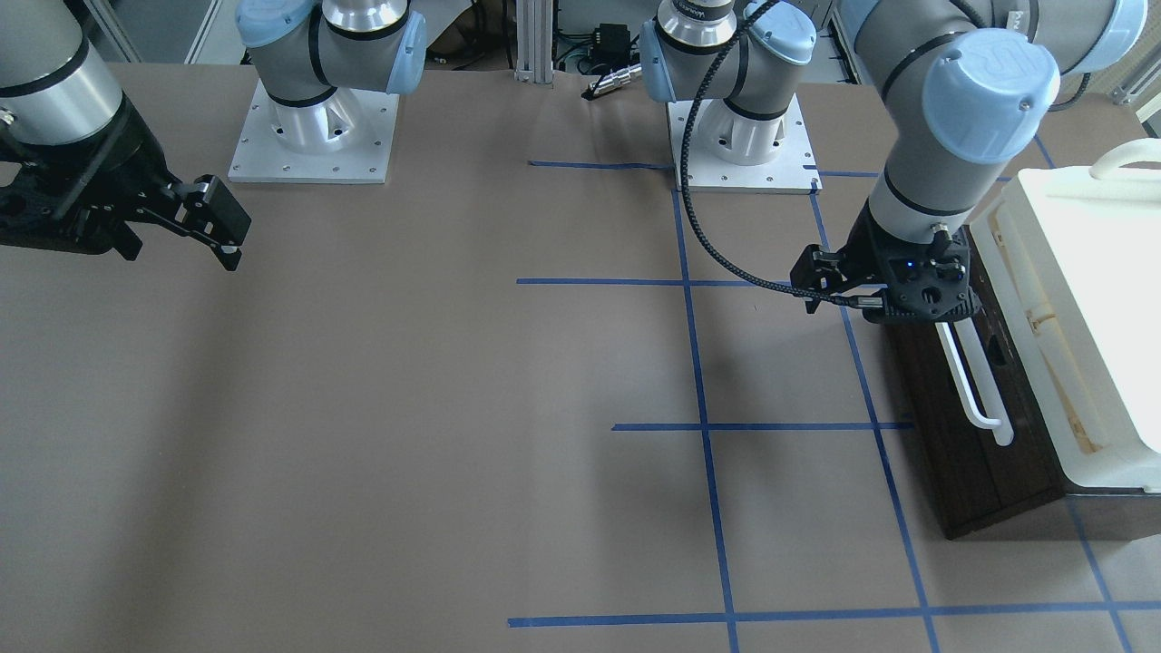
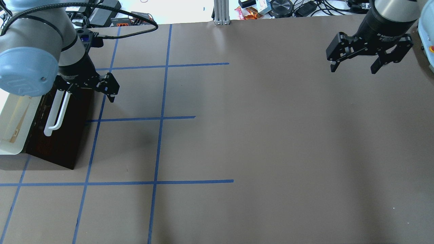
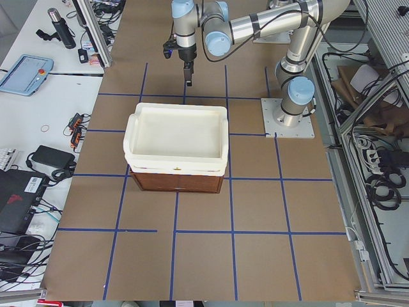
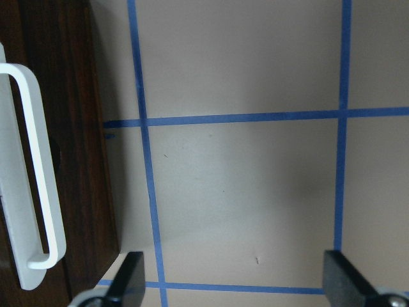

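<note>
A dark wooden box (image 1: 947, 479) with a white handle (image 1: 969, 381) on its side sits on the taped table, a white tray (image 3: 176, 137) on top. My gripper (image 2: 91, 91) hangs beside and above the box's handled face, near its back end. In the left wrist view the handle (image 4: 41, 166) runs along the left edge, outside the gap between my fingertips, which show at the bottom corners, wide apart. The gripper is open, with nothing between its fingers.
A second arm's gripper (image 2: 366, 53) hangs at the other side of the table. The middle of the taped table (image 2: 244, 122) is clear. A black cable loops over my arm.
</note>
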